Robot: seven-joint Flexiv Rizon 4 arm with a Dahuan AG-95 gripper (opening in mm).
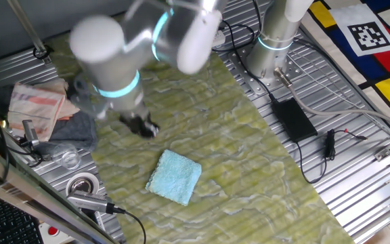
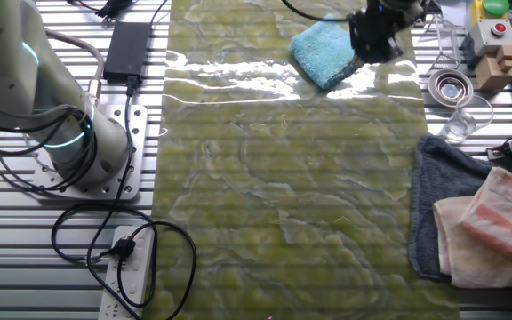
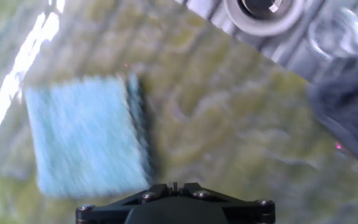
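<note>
A light blue folded cloth [image 1: 174, 177] lies flat on the green marbled mat. In the wrist view the cloth [image 3: 87, 137] fills the left side, its folded edge towards the right. My gripper [image 1: 150, 129] hangs above the mat, a short way behind the cloth and apart from it. At the bottom of the wrist view, the gripper shows its black fingers drawn together, with nothing visible between them. In the second exterior view the gripper [image 2: 376, 49] is a dark blur at the cloth's right edge.
Dark grey and striped towels [image 2: 505, 213] lie beside the mat, near a clear glass [image 2: 466, 121] and a round metal dish [image 2: 451, 88]. A black power adapter [image 1: 294, 120] and cables sit by the arm's base. Most of the mat [image 2: 283, 196] is bare.
</note>
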